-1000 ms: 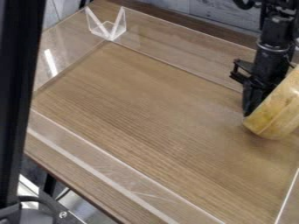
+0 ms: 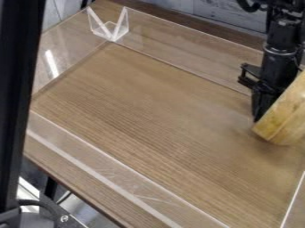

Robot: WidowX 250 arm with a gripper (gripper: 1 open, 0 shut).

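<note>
A pale wooden cylinder or bowl-like object [image 2: 284, 116] lies tilted at the right edge of the wooden work surface, partly out of frame. The black gripper [image 2: 259, 100] reaches down from the top right just beside its left side; its fingertips are mostly hidden by the object, and whether anything is between them is not visible.
The wooden surface [image 2: 143, 125] is clear across the middle and left. A clear plastic angled piece [image 2: 107, 28] stands at the back left. Clear strips border the surface, and a dark post [image 2: 10, 89] rises at the left.
The gripper and the wooden object have shifted very slightly to the right; otherwise the scene looks the same.
</note>
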